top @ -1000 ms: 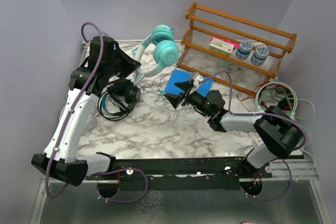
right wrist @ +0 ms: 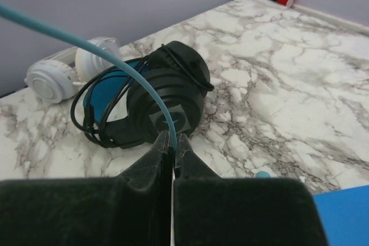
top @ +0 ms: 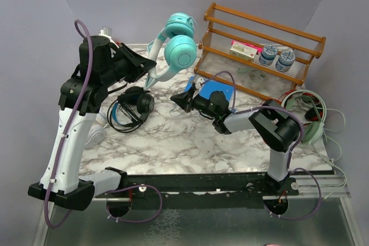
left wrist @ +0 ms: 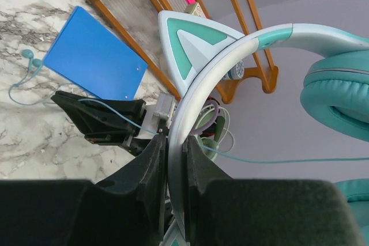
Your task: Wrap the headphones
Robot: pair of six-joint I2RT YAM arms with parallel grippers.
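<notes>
Teal-and-white headphones [top: 180, 52] are held up by my left gripper [top: 147, 67], shut on their headband [left wrist: 180, 142]. A thin teal cable runs from them across to my right gripper [top: 180, 99], which is shut; in the right wrist view the cable [right wrist: 141, 79] reaches the fingertips, though whether it is between them is unclear. Teal earbud-like pieces [left wrist: 30, 57] lie on the marble beside the blue board [left wrist: 95, 53].
Black headphones [top: 131, 108] and white headphones [right wrist: 52, 79] lie at the left. A wooden rack [top: 259, 18] with boxes and tubs stands at back right; coiled cables [top: 314, 113] lie at the right edge. The front middle is clear.
My left gripper has risen leftward with the headphones. My right gripper has shifted left and gone from open to shut.
</notes>
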